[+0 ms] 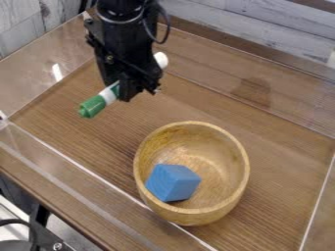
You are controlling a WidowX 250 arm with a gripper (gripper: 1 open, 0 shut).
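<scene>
My dark gripper (pixel 124 78) is in the upper left middle of the camera view, shut on a green and white cylindrical object (pixel 97 103) that slants down to the left, its green end lowest. A tan oval bowl (pixel 216 186) at the lower middle holds a blue block (pixel 173 182) in its front left part. The green object hangs above and to the left of the bowl, apart from it.
The wooden table (pixel 275 88) is bare on the right and left of the bowl. A pale object (pixel 159 60) shows behind the arm. Dark cables lie at the lower left corner.
</scene>
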